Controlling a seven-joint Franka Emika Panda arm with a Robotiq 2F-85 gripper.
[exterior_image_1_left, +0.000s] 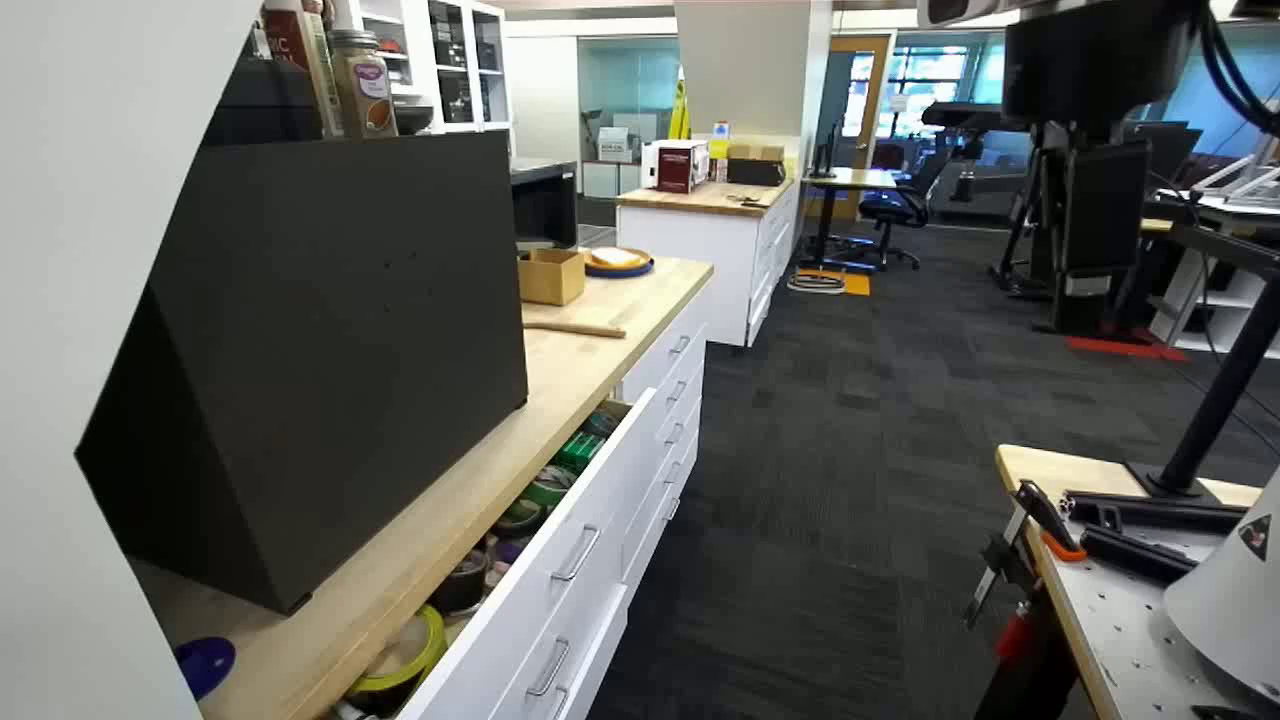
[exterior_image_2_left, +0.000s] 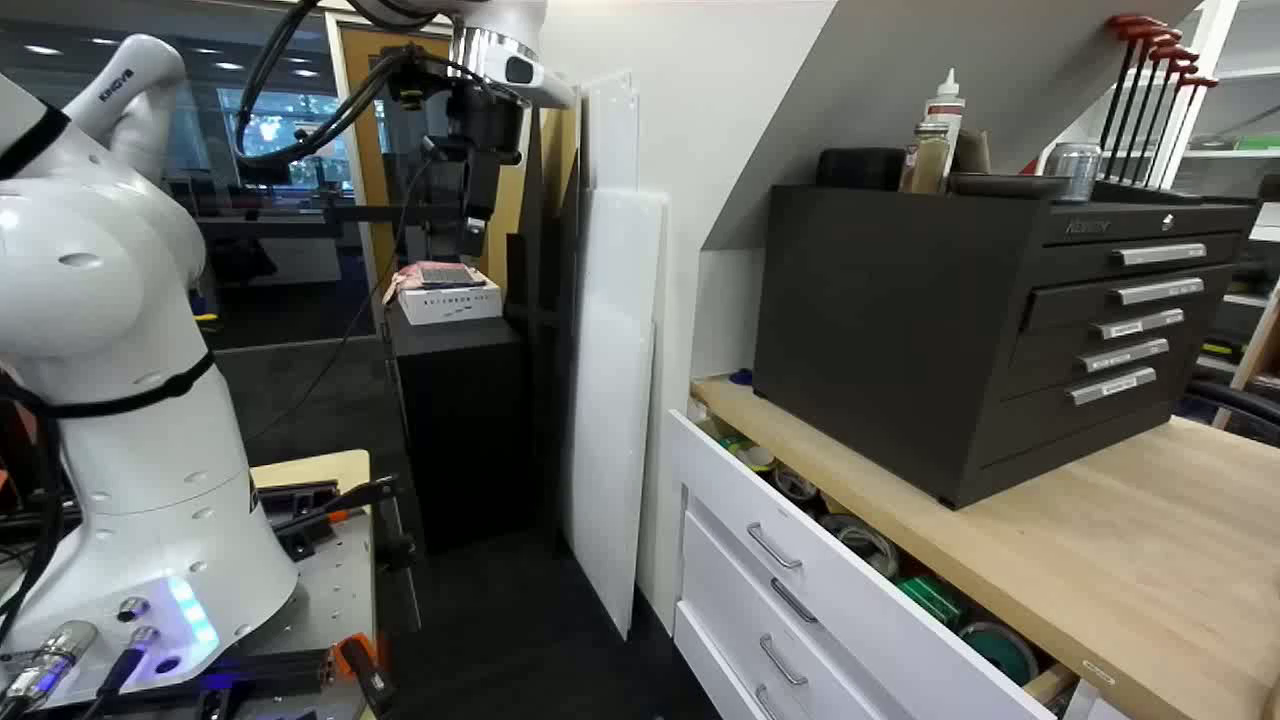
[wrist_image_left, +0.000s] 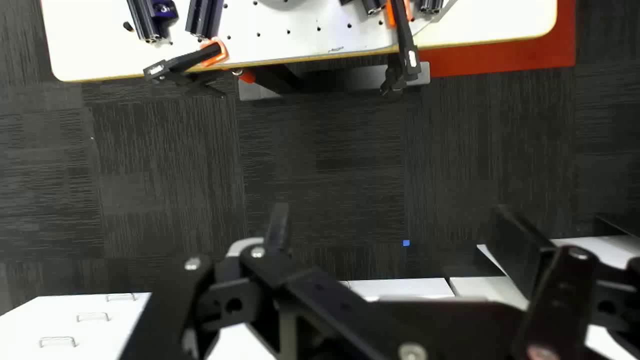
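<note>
With its two black fingers (wrist_image_left: 277, 227) spread wide, my gripper is open in the wrist view, and dark floor and a strip of the white cabinet show between them. Exterior view 2 has the gripper (exterior_image_2_left: 477, 222) hanging high up, pointing down, well away from the white cabinet. The cabinet's top drawer (exterior_image_2_left: 828, 570) is pulled out. Inside it lie tape rolls, among them a yellow-edged roll (exterior_image_1_left: 402, 654), and a green item (exterior_image_1_left: 579, 451). On the wooden counter (exterior_image_2_left: 1152, 516) stands a black tool chest (exterior_image_2_left: 888, 336), its drawers shut.
Beyond the chest, a cardboard box (exterior_image_1_left: 552, 277), a wooden stick (exterior_image_1_left: 576, 329) and stacked plates (exterior_image_1_left: 618, 260) rest on the counter. Clamps (wrist_image_left: 186, 60) jut from the robot's table (wrist_image_left: 288, 45). White panels (exterior_image_2_left: 618, 396) lean against the wall. Between table and cabinet, the floor is clear.
</note>
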